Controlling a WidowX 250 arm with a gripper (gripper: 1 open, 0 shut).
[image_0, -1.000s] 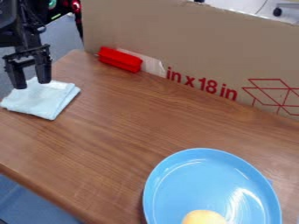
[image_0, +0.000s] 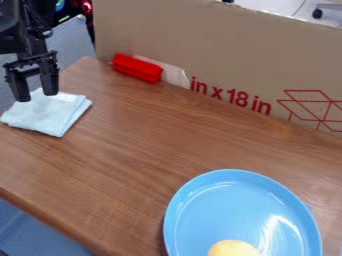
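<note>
My black gripper (image_0: 35, 82) is at the upper left, open, its two fingers pointing down just over a folded pale cloth (image_0: 46, 116) at the left edge of the wooden table (image_0: 174, 140); whether the fingertips touch the cloth is unclear. A red block-shaped object (image_0: 136, 67) lies at the back of the table against the cardboard. A blue plate (image_0: 241, 208) sits at the front right, with a round pale yellow item (image_0: 234, 248) on it, partly cut off by the frame.
A large cardboard panel (image_0: 221, 45) stands along the back of the table. The middle of the table is clear. Beyond the left edge, a blue-grey surface (image_0: 34, 235) shows below.
</note>
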